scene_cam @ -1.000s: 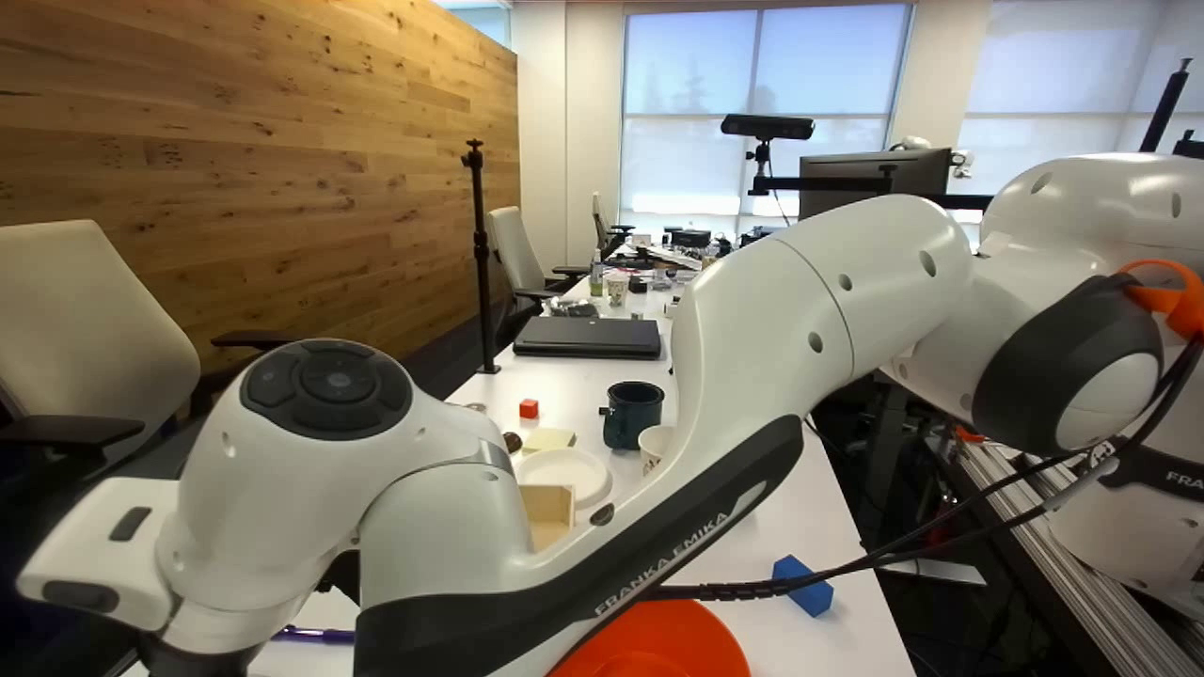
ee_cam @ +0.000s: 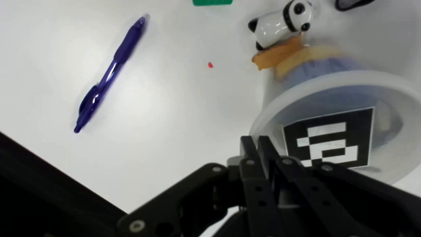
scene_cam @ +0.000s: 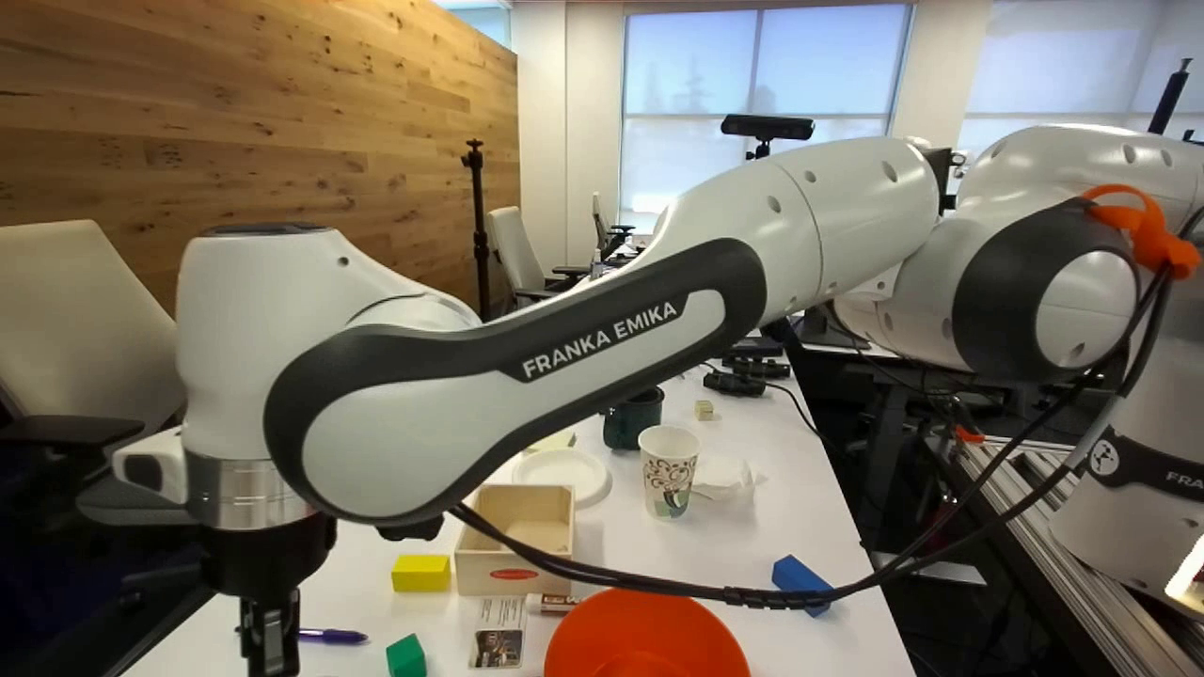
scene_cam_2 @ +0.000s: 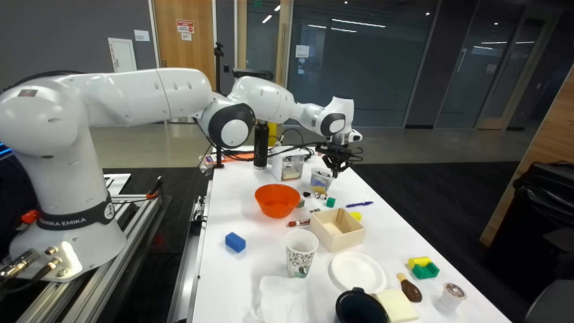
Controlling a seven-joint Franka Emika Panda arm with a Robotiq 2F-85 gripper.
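Observation:
In the wrist view, a translucent tub [ee_cam: 335, 83] shows its round rim and a black-and-white marker card [ee_cam: 329, 138] inside. My gripper has its fingers close together at the left side of that rim, with the thin edge between them. From exterior view 2, the tub [scene_cam_2: 321, 181] stands at the far part of the table, the gripper [scene_cam_2: 336, 173] at its right side. Blue and yellow colours show through its wall. Exterior view 1 has the gripper's fingers [scene_cam: 269, 637] at the lower left, tips cut off and the tub out of frame.
A panda figure [ee_cam: 276, 25] and an orange piece [ee_cam: 276, 55] lie close to the tub. A purple pen [ee_cam: 110, 73] rests on bare table to the left. An orange bowl [scene_cam_2: 277, 200], green block [scene_cam_2: 330, 202] and wooden box [scene_cam_2: 337, 229] stand nearby.
The arm has risen and moved away from the exterior view 1 camera. The hand now shows at lower left, and the wooden box, yellow block and paper cup are uncovered.

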